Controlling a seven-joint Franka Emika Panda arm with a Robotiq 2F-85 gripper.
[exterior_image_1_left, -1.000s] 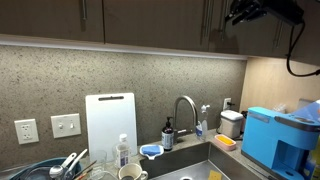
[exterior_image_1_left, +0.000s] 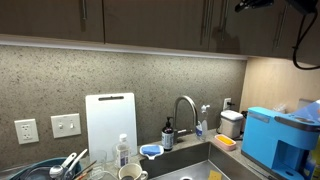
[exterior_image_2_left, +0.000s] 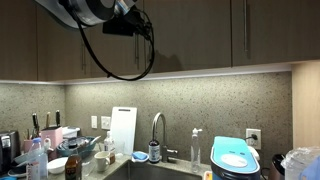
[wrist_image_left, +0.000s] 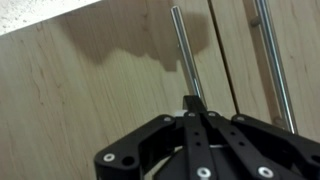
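Note:
My gripper is shut in front of the wooden cabinet doors (wrist_image_left: 110, 110). A slim metal bar handle (wrist_image_left: 186, 45) runs down the door to the fingertips, where its lower end is hidden; whether any of it lies between them is not clear. The second door's handle (wrist_image_left: 274, 65) passes to the right, across a dark seam. Seen from the side, the gripper (exterior_image_2_left: 141, 24) is close to the upper cabinet (exterior_image_2_left: 190, 35) and its handles. Only the gripper's tip (exterior_image_1_left: 239, 8) and part of the arm show at the top right of the other exterior view.
Below, the counter holds a sink (exterior_image_1_left: 205, 158) with a faucet (exterior_image_1_left: 185, 110), a soap bottle (exterior_image_1_left: 168, 134), a white cutting board (exterior_image_1_left: 110, 125) and a blue machine (exterior_image_1_left: 270, 138). A black cable (exterior_image_2_left: 105, 70) hangs in a loop from the arm. The doors appear closed.
In exterior view 1 the arm and gripper have risen and shifted slightly right, partly leaving the top of the picture. The counter items have not moved.

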